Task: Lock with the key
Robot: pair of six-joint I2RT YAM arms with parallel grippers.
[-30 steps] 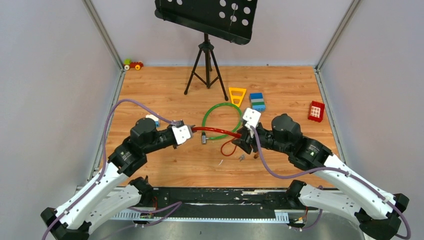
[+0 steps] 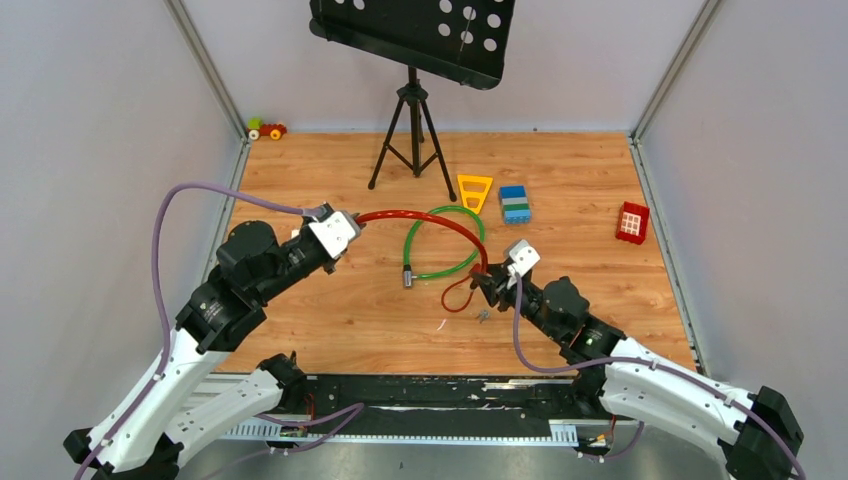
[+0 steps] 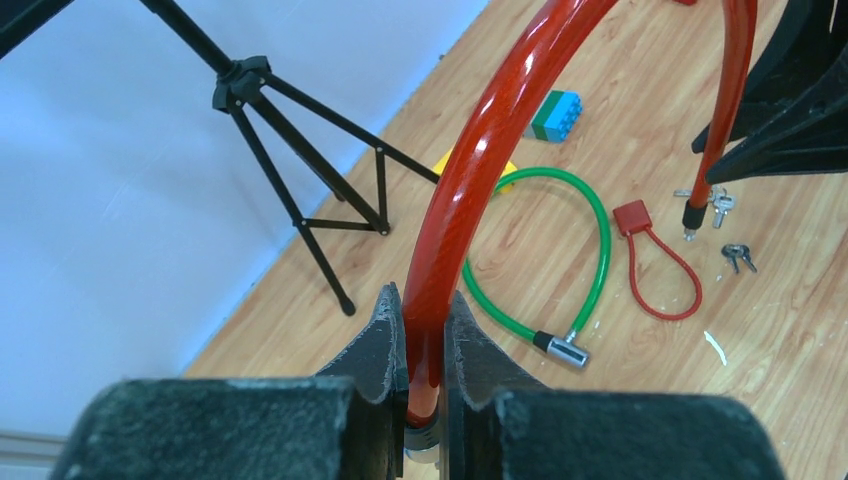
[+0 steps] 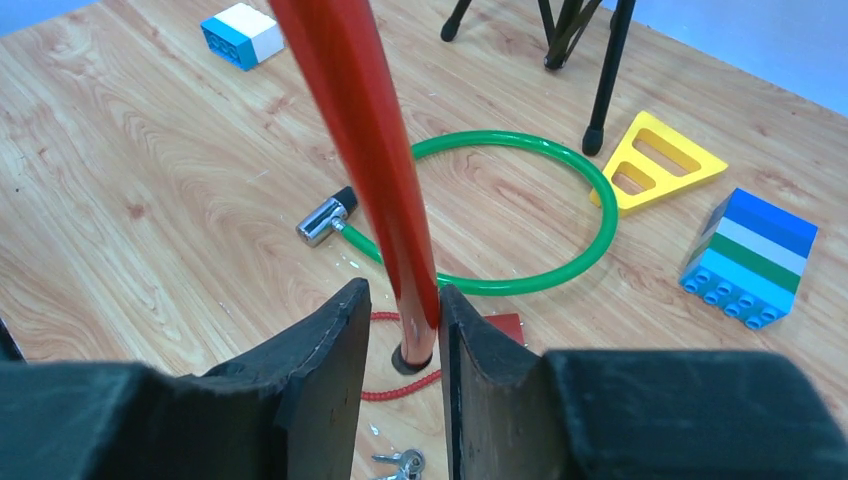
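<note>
A thick red cable (image 2: 425,215) arches between my two grippers, well above the table. My left gripper is shut on one end of it, with a dark collar and metal piece below the fingers. The other end, with a black collar and metal tip (image 3: 690,234), hangs down between the parted fingers of my right gripper; a gap shows on its left side. On the table lie a green cable lock (image 4: 590,265) with its silver cylinder (image 3: 565,350), a small red looped lock (image 3: 632,217), and loose keys (image 3: 738,257).
Blue, white and green bricks (image 4: 750,260) and a yellow triangle (image 4: 660,165) lie near the stand's black tripod (image 2: 415,130). A red brick-like box (image 2: 632,222) sits at the right. Wood is bare around the table's left front.
The left gripper has moved back and to the left, lifting its cable end, and the red cable has gone from nearly straight to a strong arch. The right gripper has shifted slightly right.
</note>
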